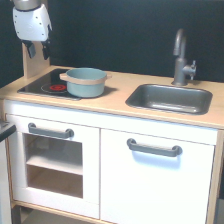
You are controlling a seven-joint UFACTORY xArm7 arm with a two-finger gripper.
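A white robot arm reaches in at the top left, its dark gripper (36, 49) hanging above the back left of a toy kitchen's counter (120, 89). A teal pot (86, 85) with handles stands on the right part of the black stovetop (45, 86), beside a red ring burner. The gripper is apart from the pot, up and to its left; whether its fingers are open or shut is hard to make out.
A steel sink (169, 98) with a faucet (181, 62) fills the right of the counter. Below are a white cupboard door (155, 175) and an open-fronted compartment (55, 170). The counter's middle is clear.
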